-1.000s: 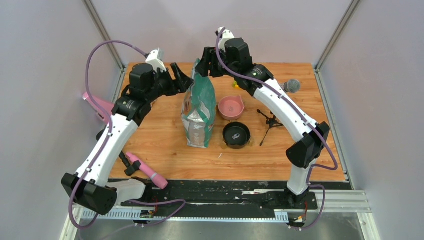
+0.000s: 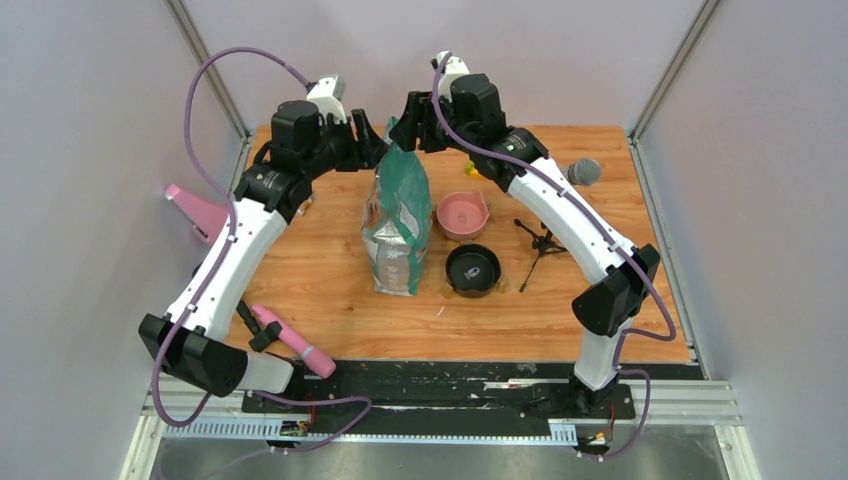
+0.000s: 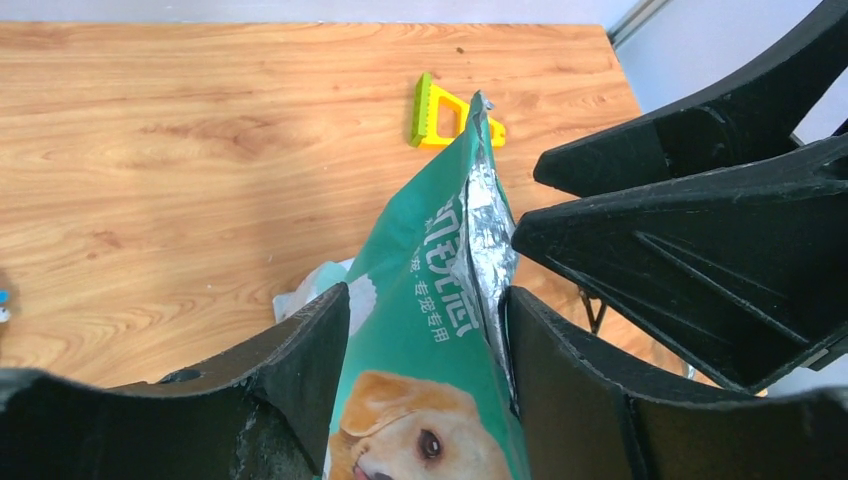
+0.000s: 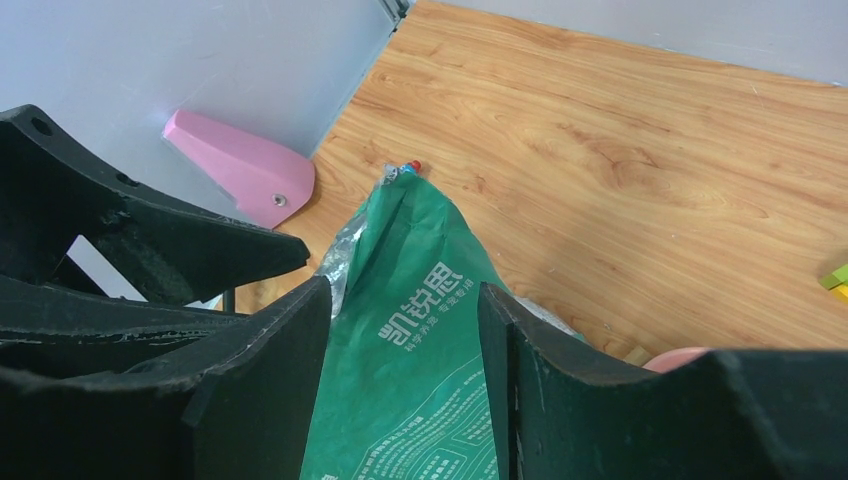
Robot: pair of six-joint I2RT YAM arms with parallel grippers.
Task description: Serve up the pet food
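A tall green-and-silver pet food bag (image 2: 395,240) stands mid-table, its creased top between both grippers. In the left wrist view the bag (image 3: 410,340), with a dog picture, lies between the fingers of my left gripper, which are part open round its upper part; whether both touch it is unclear. My right gripper is open, its fingers either side of the bag's top in its own view. A pink bowl (image 2: 462,210) and a black bowl (image 2: 472,263) sit right of the bag.
A yellow-green object (image 3: 438,115) lies at the back. A microphone (image 2: 585,172) and a small black tripod (image 2: 540,243) are on the right, a pink cylinder (image 2: 305,345) at front left. The table's left middle is fairly clear.
My left arm has shifted slightly, its gripper moving up and toward the back at the bag's top. The right arm and bag look unmoved.
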